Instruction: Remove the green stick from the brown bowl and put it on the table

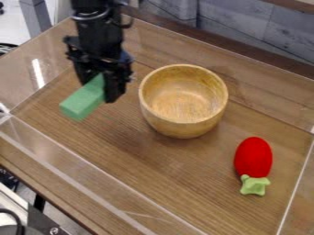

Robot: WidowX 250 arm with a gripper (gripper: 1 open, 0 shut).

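Note:
Left of the brown bowl [185,121], the green stick [84,100] hangs tilted in my gripper [98,84], which is shut on its upper end. The stick's lower end is over bare table, and whether it touches the wood cannot be told. The bowl stands upright, and its inside looks empty. A clear gap separates the stick from the bowl's left rim.
A red strawberry-like toy [252,157] with a green top lies at the right of the wooden table [147,188]. Bare wood spreads across the left and front. A low wall [252,27] runs along the back.

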